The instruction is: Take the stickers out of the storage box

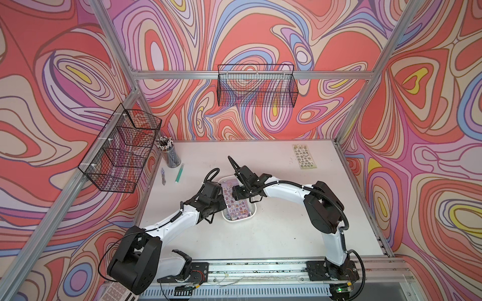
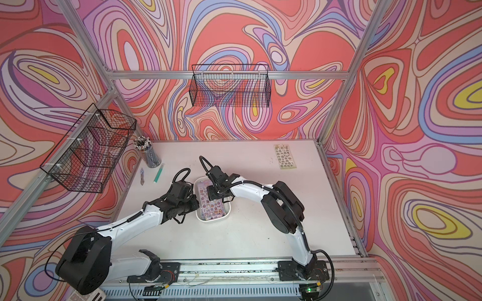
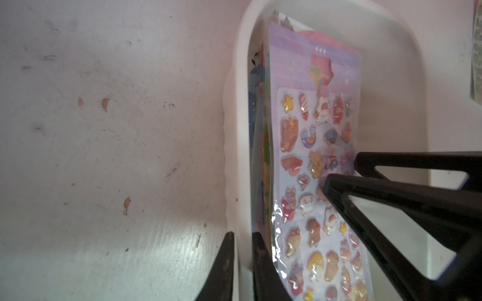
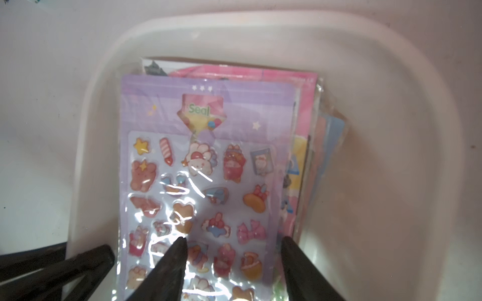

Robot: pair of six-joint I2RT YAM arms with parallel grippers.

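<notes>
In the white storage box lies a stack of sticker sheets, with a purple sticker sheet of puffy animals on top. Pink and blue sheets stick out underneath at its right side. My left gripper has its fingertips on both sides of the box's left rim; whether they press on it cannot be made out. Over the top sheet, my right gripper is open, its fingertips apart near the sheet with nothing seen gripped. Whether they touch the sheet is unclear.
A cream sticker sheet lies at the back right. At the back left are a pen holder, a green strip and a small slim item. The table's right and front are free.
</notes>
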